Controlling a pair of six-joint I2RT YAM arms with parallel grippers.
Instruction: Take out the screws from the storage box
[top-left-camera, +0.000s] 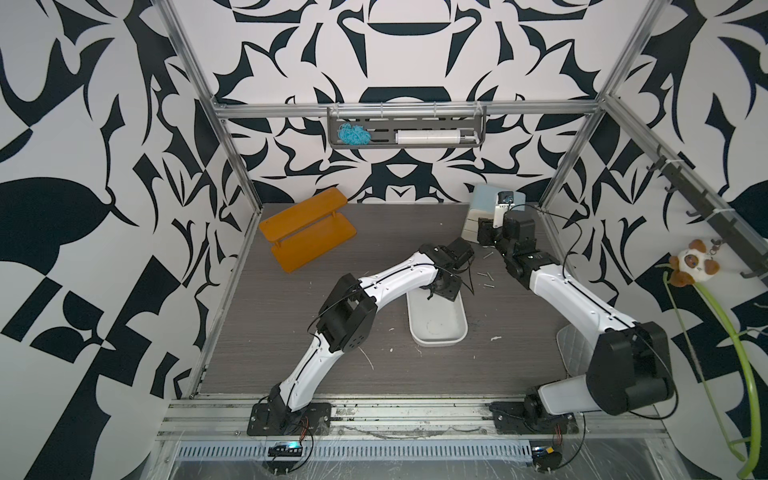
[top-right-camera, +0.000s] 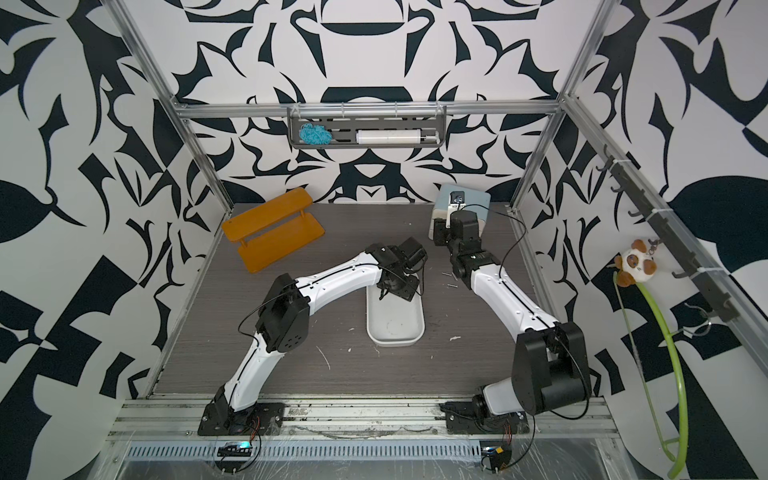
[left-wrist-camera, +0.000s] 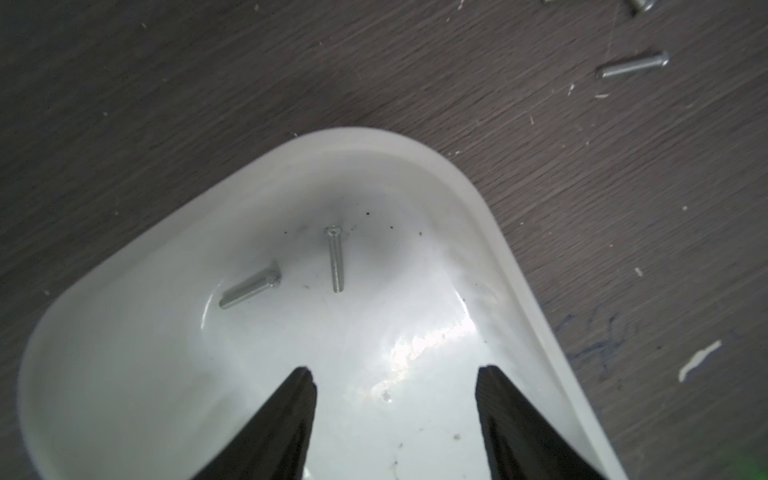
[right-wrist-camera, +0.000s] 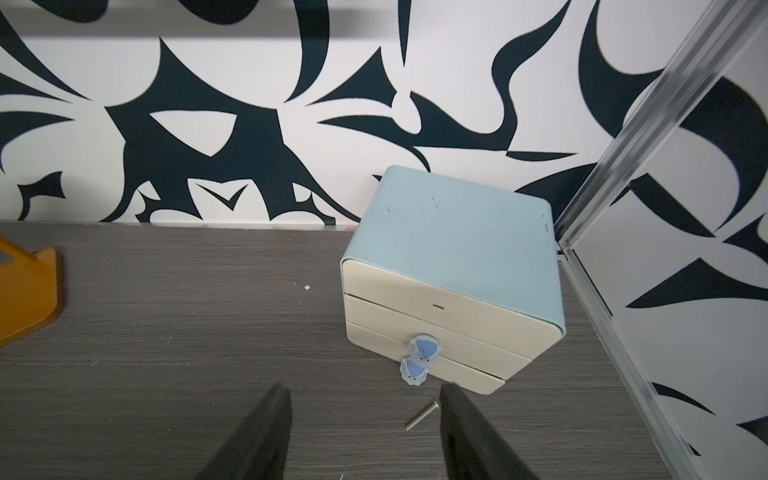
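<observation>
A white tray (top-left-camera: 437, 324) stands mid-table under my left gripper. In the left wrist view two screws (left-wrist-camera: 336, 260) lie inside it, and other screws (left-wrist-camera: 632, 65) lie on the table beyond its rim. My left fingers are apart with nothing between them. The storage box (right-wrist-camera: 452, 240), blue with cream drawers, stands at the back right, closed, with a screw (right-wrist-camera: 421, 415) on the table before it. My right gripper is above the table in front of the box, open and empty.
An orange stand (top-left-camera: 308, 240) sits at the back left. A rack (top-right-camera: 364, 145) hangs on the back wall. The table's left and front parts are mostly clear.
</observation>
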